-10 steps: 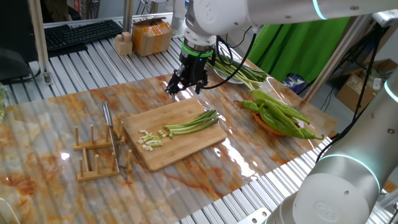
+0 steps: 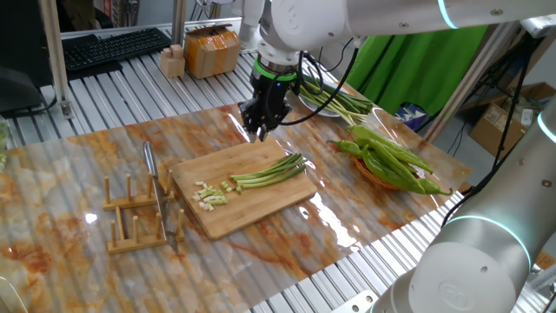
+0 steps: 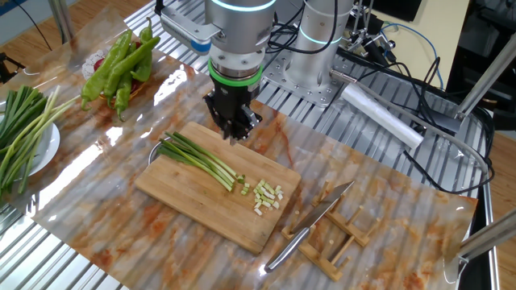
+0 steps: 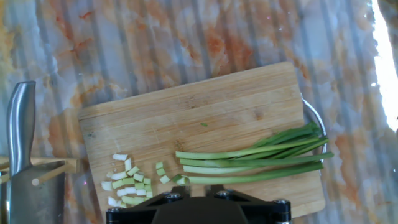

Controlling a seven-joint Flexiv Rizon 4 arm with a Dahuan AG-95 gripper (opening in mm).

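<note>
My gripper hangs above the back part of the wooden cutting board, apart from it. Its fingers stand close together with a narrow gap, and nothing shows between them. Green onion stalks lie in a bunch on the board, toward the end with the metal handle. Chopped white and green pieces are scattered toward the other end. Beside the board, a knife rests on a wooden peg rack. In the wrist view the gripper body covers part of the board's lower edge.
Green peppers fill a basket to one side of the board. A plate of more green onions stands farther along the table. A cardboard box and a keyboard sit behind the marbled tabletop. Bare tabletop surrounds the board.
The gripper's fingers have drawn together from a wide spread to a narrow gap. The arm stays in nearly the same place; the board, onions and knife have not moved.
</note>
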